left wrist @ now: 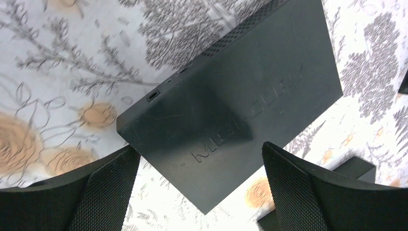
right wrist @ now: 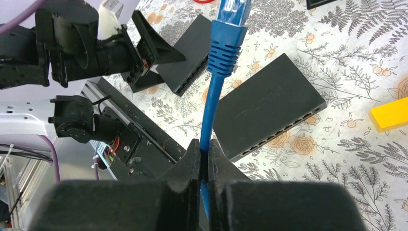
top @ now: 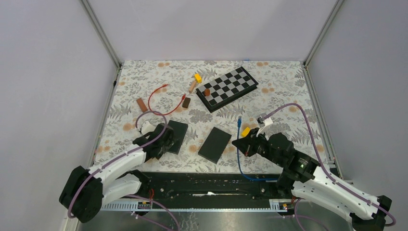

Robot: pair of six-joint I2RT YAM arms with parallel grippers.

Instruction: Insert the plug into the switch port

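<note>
My right gripper is shut on the blue cable, a little below its plug. The plug's clear tip points away from the fingers, free in the air. One black switch lies mid-table, left of the plug; its row of ports faces the right wrist camera. Further left lies a second black switch with raised lettering. My left gripper stands open above that one, its fingers apart with nothing held. From the top, the left arm hides part of this switch.
Behind lie a chessboard, a red cable and several small blocks. A yellow block sits right of the middle switch. The blue cable trails to the table's front edge. Bare patterned cloth shows at the back right.
</note>
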